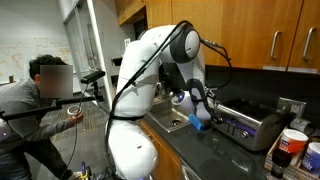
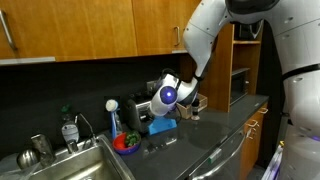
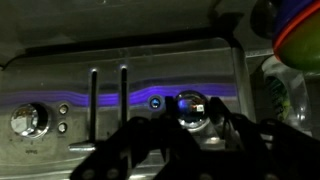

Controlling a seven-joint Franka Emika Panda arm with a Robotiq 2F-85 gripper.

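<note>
In the wrist view, a silver toaster's front panel (image 3: 60, 65) fills most of the picture. It carries a left knob (image 3: 30, 120), two dark vertical slots with a lever, and a right knob (image 3: 192, 108). My gripper has its dark fingers on either side of that right knob, closed around it. In exterior view 1, the gripper (image 1: 207, 119) is down beside the toaster (image 1: 255, 125), where its fingertips are too small to read. A blue patch shows by the gripper.
Cups (image 1: 292, 142) stand at the counter's right end in exterior view 1. A sink (image 2: 75, 160) and a colourful bowl (image 2: 126, 144) lie left of the arm in exterior view 2. Dark counter (image 1: 200, 160) in front of the toaster is clear. Wooden cabinets hang above.
</note>
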